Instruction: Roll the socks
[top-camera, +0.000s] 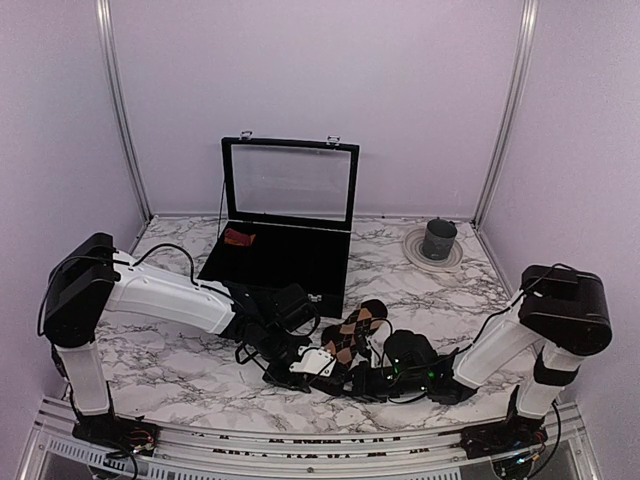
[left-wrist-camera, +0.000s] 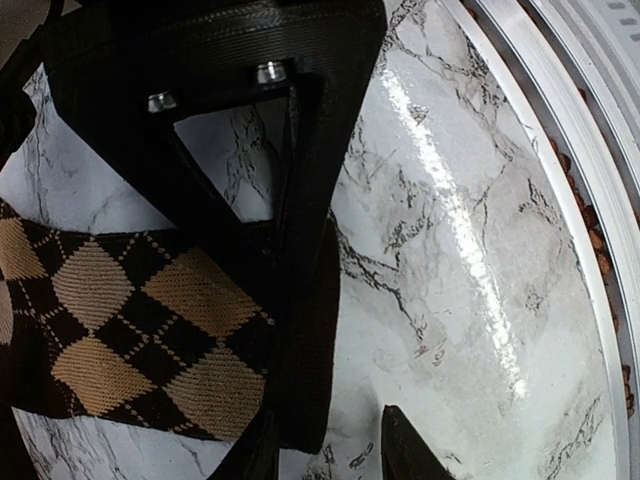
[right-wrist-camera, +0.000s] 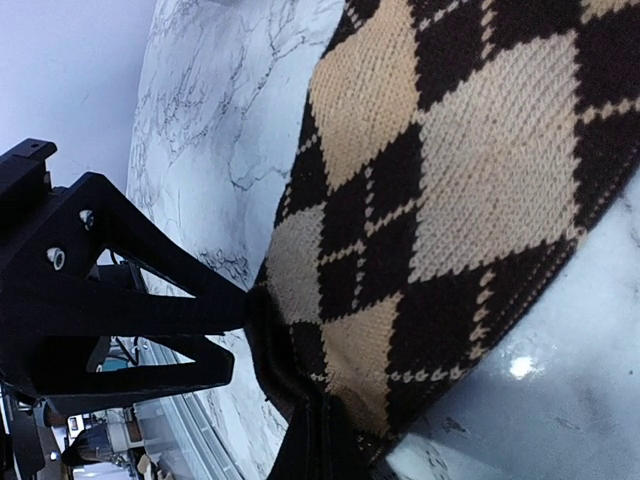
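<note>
A dark sock (top-camera: 355, 330) with tan and beige diamonds lies stretched on the marble table, its cuff end between my two grippers. In the left wrist view, my left gripper is open, one finger over the dark cuff (left-wrist-camera: 308, 370) and the other past its edge above bare table. My right gripper is shut on the cuff cloth, which bunches at its fingertips in the right wrist view. In the top view, the arms partly hide the cuff end. Only one sock is clearly seen.
Behind the left arm stands an open black case (top-camera: 285, 255) with a clear lid; a small red item (top-camera: 238, 237) lies inside. At the back right, a grey cup (top-camera: 439, 240) rests on a plate (top-camera: 413, 250). A metal rail (top-camera: 310, 455) borders the front.
</note>
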